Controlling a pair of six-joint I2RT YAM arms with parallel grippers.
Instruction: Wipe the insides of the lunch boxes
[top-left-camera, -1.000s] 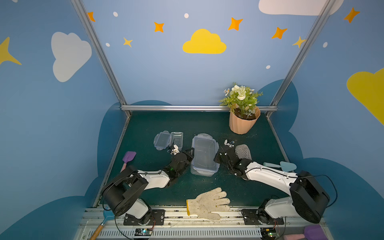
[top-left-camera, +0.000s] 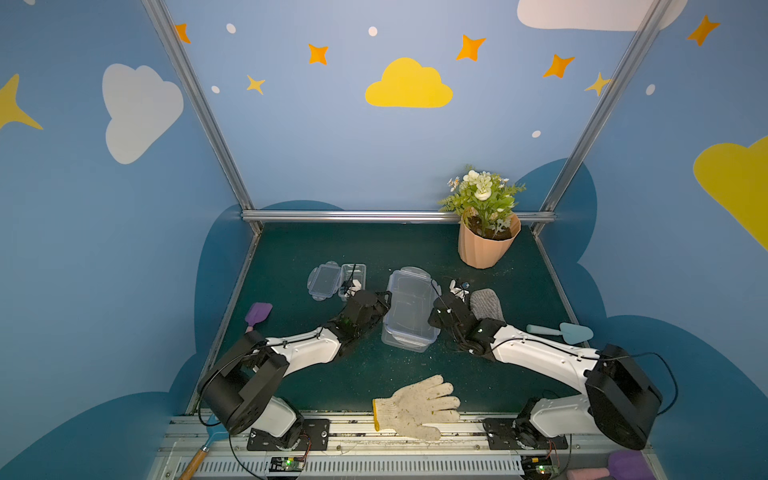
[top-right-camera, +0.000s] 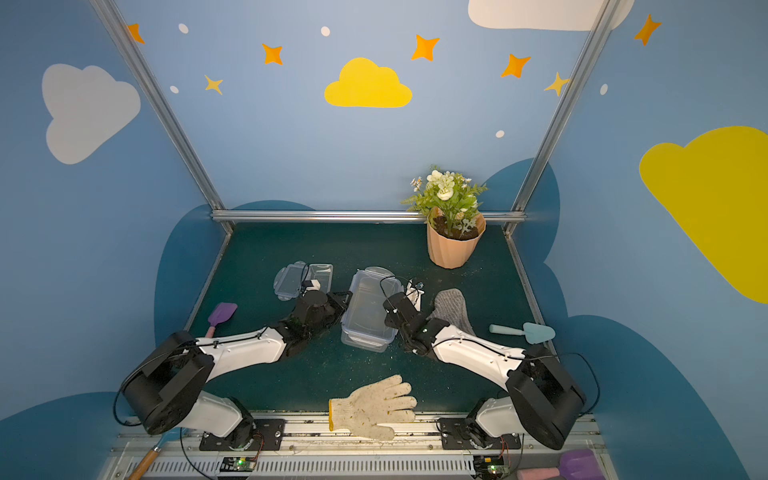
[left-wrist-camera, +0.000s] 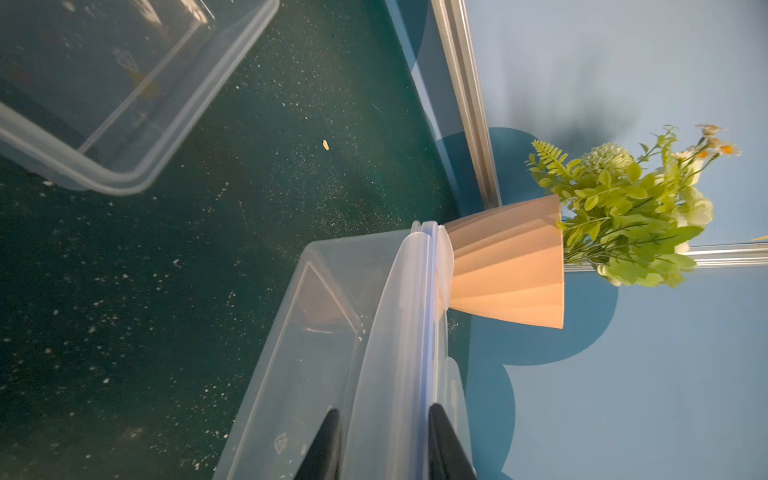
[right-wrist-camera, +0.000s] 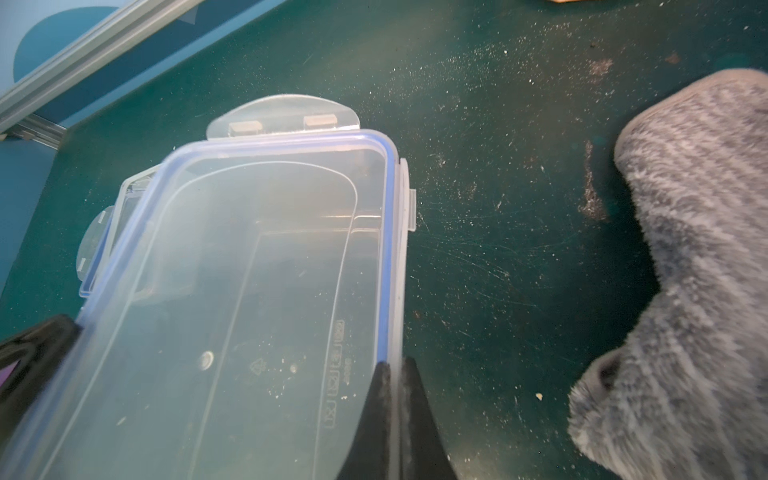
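The large lunch box (top-left-camera: 410, 308) stands mid-table with its clear, blue-edged lid (right-wrist-camera: 272, 248) lying on top. At the lid's left edge my left gripper is part open, its fingers on either side of that edge with a gap between them. My right gripper is shut on the thin side flap of the lid along the right edge. The small lunch box (top-left-camera: 353, 277) stands open at the back left, partly hidden by my left wrist, with its lid (top-left-camera: 325, 281) beside it. Right of the large box lies a grey fluffy cloth (right-wrist-camera: 696, 264).
A potted plant (top-left-camera: 485, 240) stands at the back right. In front lies a white work glove (top-left-camera: 417, 406). A purple spatula (top-left-camera: 257, 313) is at the left, a light blue one (top-left-camera: 574, 333) at the right. Bare green table shows between box and glove.
My left gripper has moved slightly toward the back along the large box's left side. The large box's lid has shifted a little to the right. The right arm has barely moved.
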